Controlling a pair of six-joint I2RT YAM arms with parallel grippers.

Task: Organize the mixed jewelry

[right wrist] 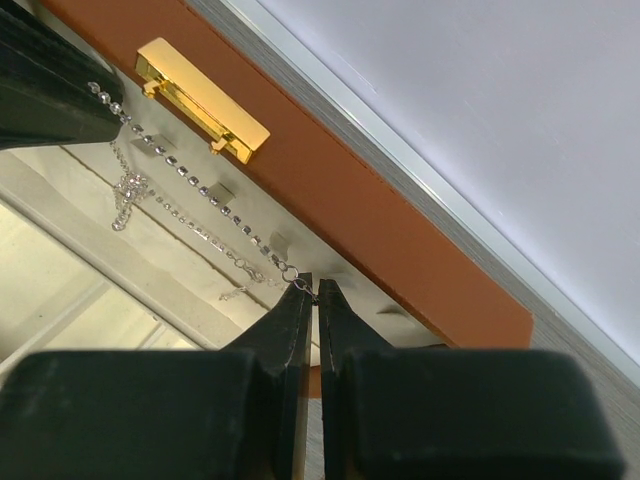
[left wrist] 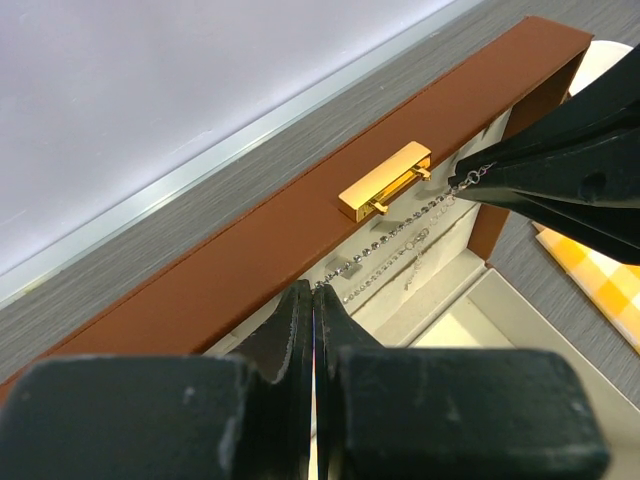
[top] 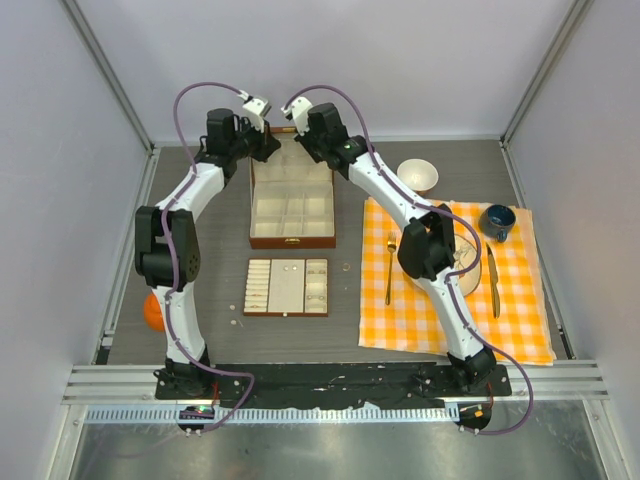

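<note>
An open brown jewelry box (top: 292,241) with cream compartments stands at the back centre. Inside its rear wall, below the gold latch (left wrist: 385,178), a silver rhinestone chain (right wrist: 223,207) stretches between my grippers, with a second chain (right wrist: 200,228) hanging behind it. My left gripper is shut at one end of the chain; what lies between its tips is hard to see. My right gripper is shut on the other end, at the small links.
A tray (top: 286,287) with small jewelry lies in front of the box. At right are a white bowl (top: 417,172), an orange checked cloth (top: 520,320) with plate and cutlery, and a dark mug (top: 497,222). An orange object (top: 153,310) lies at left.
</note>
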